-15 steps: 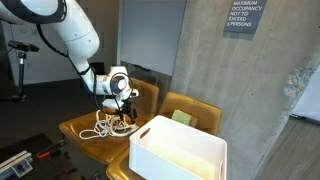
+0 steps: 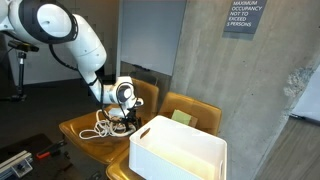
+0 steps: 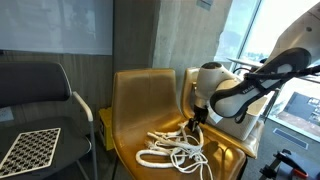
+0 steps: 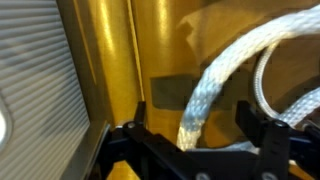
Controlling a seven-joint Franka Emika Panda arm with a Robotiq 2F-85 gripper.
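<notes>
A loose, tangled white rope (image 2: pixel 105 128) lies on the brown leather seat (image 2: pixel 82 124). Its coils (image 3: pixel 170 155) spread over the same seat in the second exterior view. Low over the rope's box-side end is my gripper. Its dark fingers stand apart, one on each side of a rope strand (image 4: pixel 203 92). Gaps show between that strand and both fingers, so the fingers are open around it, not closed on it. How far the fingertips are above the seat is hard to tell.
A large white open box (image 2: pixel 178 152) stands just right of the rope. Behind it is another brown chair (image 2: pixel 205 112) with a greenish cushion (image 2: pixel 187 117). A black chair (image 3: pixel 45 140) holding a checkered board (image 3: pixel 29 152) is at the left in the second exterior view.
My arm has come down and slightly to the right, toward the rope's end near the box. The coils and the box look unmoved.
</notes>
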